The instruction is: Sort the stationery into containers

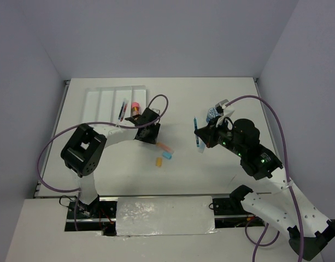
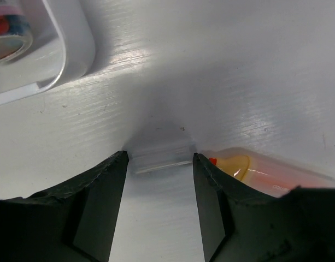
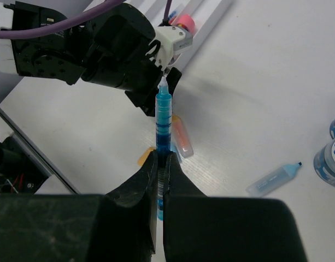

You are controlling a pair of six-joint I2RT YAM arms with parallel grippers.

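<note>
My left gripper is open, low over the table, with a fingertip at each end of a small clear piece (image 2: 162, 159); whether they touch it is hard to tell. Beside the right finger lies an orange highlighter (image 2: 276, 173). My right gripper is shut on a slim blue pen (image 3: 163, 117), held upright above the table at the right. The white divided tray (image 1: 106, 101) at the back left holds dark pens (image 1: 123, 109) and a red-capped tube (image 1: 135, 108). A blue block (image 1: 166, 155) and a yellow one (image 1: 159, 161) lie loose mid-table.
A light blue highlighter (image 3: 275, 180) lies on the table below the right arm. Blue-and-white jars (image 3: 329, 161) stand near it. The tray's corner (image 2: 74, 60) is close to the left gripper. The back middle of the table is clear.
</note>
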